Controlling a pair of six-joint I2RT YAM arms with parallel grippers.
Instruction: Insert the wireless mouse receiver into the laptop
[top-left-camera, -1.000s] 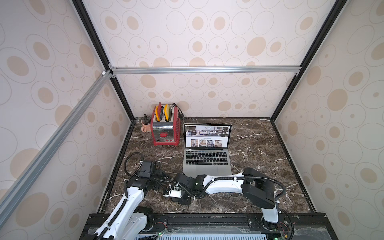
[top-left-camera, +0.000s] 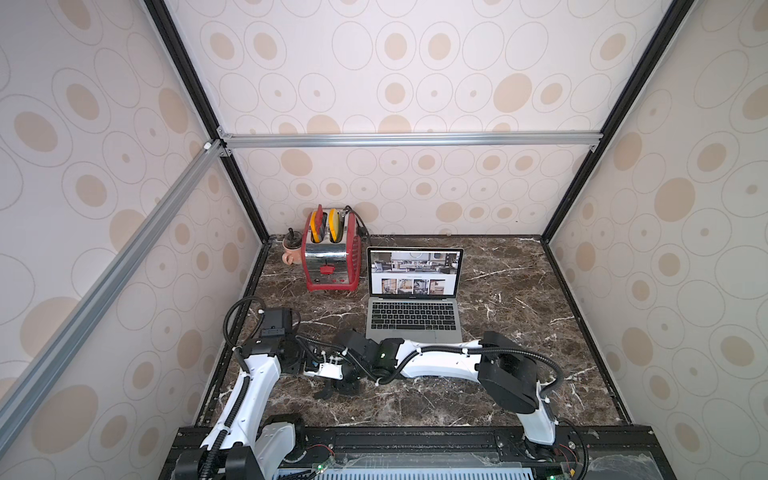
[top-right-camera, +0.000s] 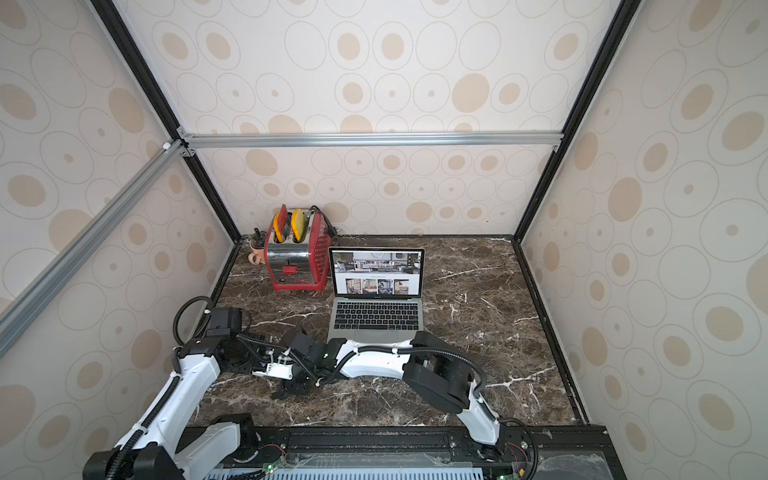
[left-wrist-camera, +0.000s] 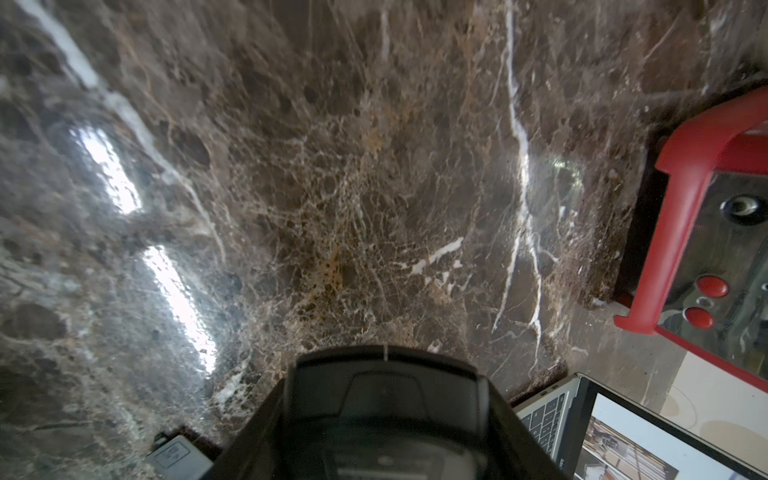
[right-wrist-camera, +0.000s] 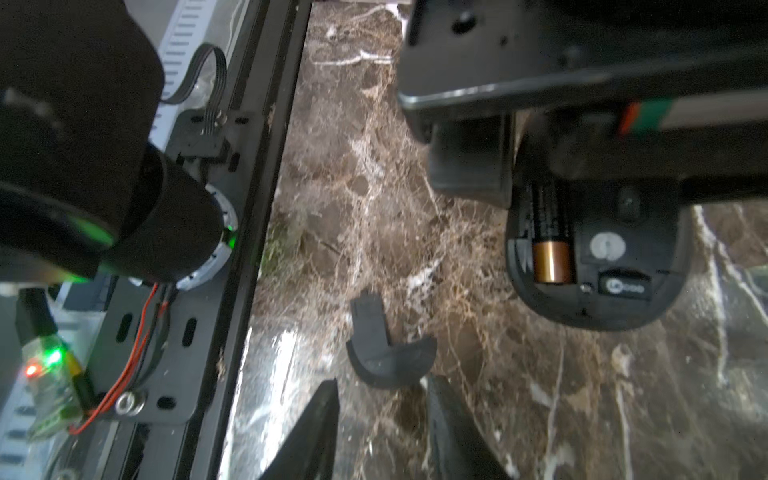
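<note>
In the right wrist view a black mouse (right-wrist-camera: 600, 312) shows its underside, its compartment uncovered with a battery (right-wrist-camera: 552, 260) inside. A small dark block, apparently the receiver (right-wrist-camera: 626, 284), sits in a slot near the mouse's end. My left gripper (top-left-camera: 305, 364) is shut on the mouse, which fills the bottom middle of the left wrist view. My right gripper is part open with nothing between its fingers; the black battery cover (right-wrist-camera: 392, 361) lies on the table just beyond their tips. The laptop (top-left-camera: 412, 316) stands open behind the right arm.
A red toaster (top-left-camera: 330, 248) with toy slices stands left of the laptop, and a brown jug (top-left-camera: 292, 252) beside it. The marble table (top-left-camera: 512, 296) is clear to the laptop's right. Both arms are close together at front left.
The cover, hidden a second ago, shows on the table in the two later frames.
</note>
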